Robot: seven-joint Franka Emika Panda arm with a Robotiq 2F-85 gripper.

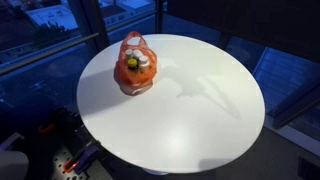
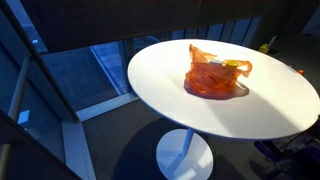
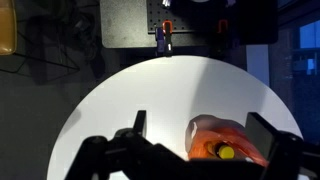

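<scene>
An orange-red plastic bag (image 1: 130, 83) rests near one edge of the round white table (image 1: 195, 125), its top open. Inside it show white-topped items (image 1: 143, 60) and a yellow one (image 1: 132, 64). From the other side, exterior view 2 shows the crumpled bag (image 2: 213, 80) with a bit of yellow at its top. In the wrist view my gripper is open, its fingers wide apart and the orange-red bag visible between them. The bag (image 3: 205, 128) appears below and toward the right finger, with the yellow item (image 3: 226, 152) in it. Neither exterior view shows the gripper clearly.
Most of the tabletop is bare, with a shadow across it in exterior view 1. A perforated metal plate (image 3: 190, 14) with dark and orange parts stands beyond the table's edge. Windows and dark panels surround the area.
</scene>
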